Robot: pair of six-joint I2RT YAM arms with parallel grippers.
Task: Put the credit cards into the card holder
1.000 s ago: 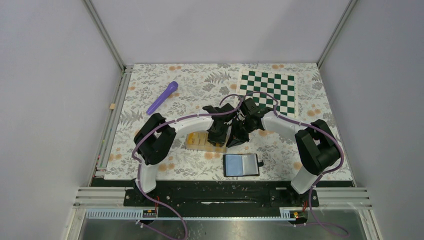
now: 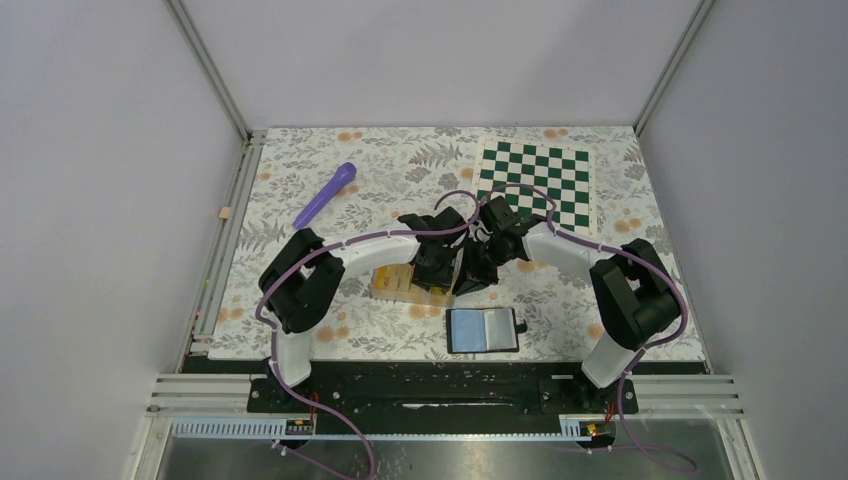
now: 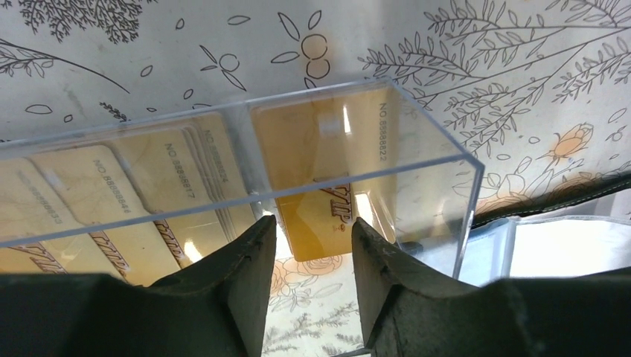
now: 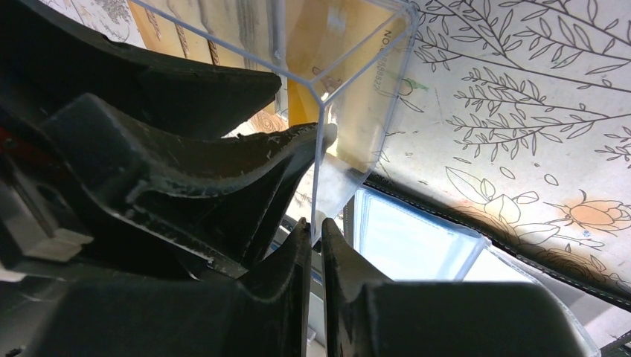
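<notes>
Gold credit cards stand in a clear box (image 2: 390, 296) at mid-table, a single card (image 3: 320, 219), apart from the others at the right end. My left gripper is open, its fingertips to either side of that card's lower part. It holds nothing; whether it touches the card is unclear. My right gripper is shut on the box's clear end wall (image 4: 318, 182), with the wall's edge between the tips. The card holder (image 2: 482, 330), black-edged with clear sleeves, lies open flat near the front edge.
Both arms meet closely over the box's right end, and the left gripper's fingers (image 4: 245, 160) crowd the right wrist view. A purple microphone-shaped thing (image 2: 325, 195) lies back left, a green checkered board (image 2: 537, 180) back right. Table space left of the box is free.
My left arm and gripper have shifted slightly to the left over the box. The right gripper, box and card holder stay in place.
</notes>
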